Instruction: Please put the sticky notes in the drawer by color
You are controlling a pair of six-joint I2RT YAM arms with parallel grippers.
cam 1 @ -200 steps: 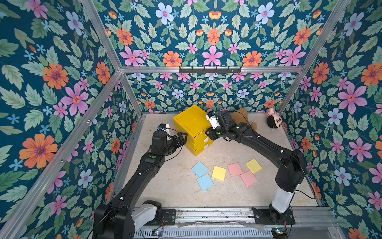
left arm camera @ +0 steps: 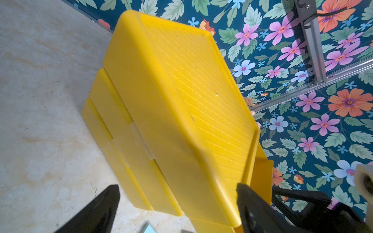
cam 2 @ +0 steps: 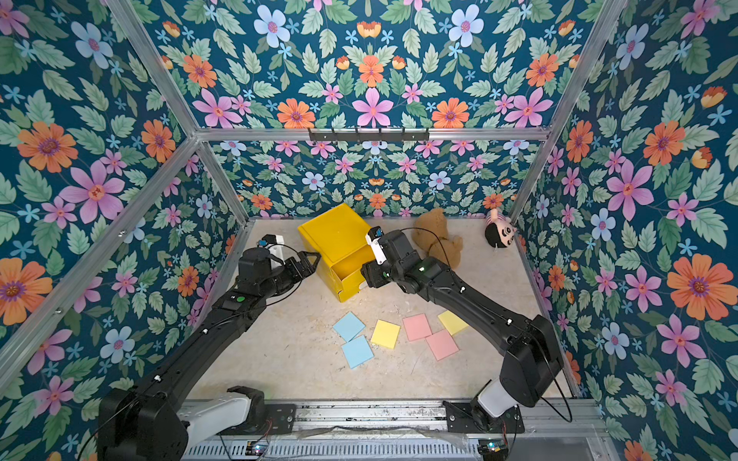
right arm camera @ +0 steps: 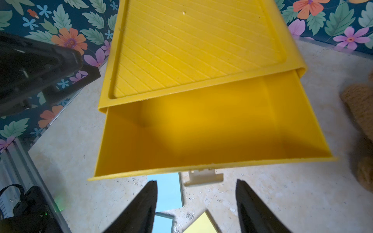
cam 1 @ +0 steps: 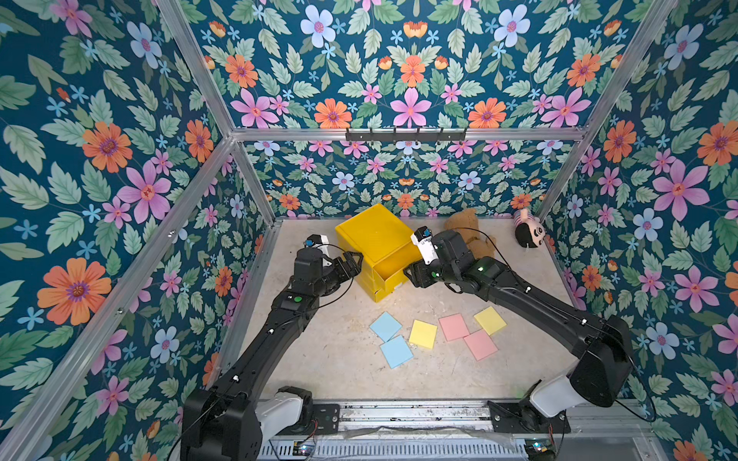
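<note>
A yellow drawer box [cam 1: 376, 230] stands at the back middle, its upper drawer [right arm camera: 209, 128] pulled out and empty inside. That drawer's small pale handle [right arm camera: 203, 177] shows at the front. My right gripper is open just in front of the handle, apart from it. At the box's left side my left gripper is part open, its fingers on either side of a top corner. On the table lie two blue notes [cam 1: 385, 326], two yellow notes [cam 1: 422, 334] and two pink notes [cam 1: 453, 327], all flat.
A brown plush toy [cam 2: 436, 238] lies to the right of the box, partly behind the right arm. A doll [cam 2: 499, 229] rests in the back right corner. Bare table [cam 1: 323, 361] stretches left of the notes.
The upper drawer was shut and now stands out from the box. My right gripper has come forward and right. The left arm has hardly moved, and the notes lie as before.
</note>
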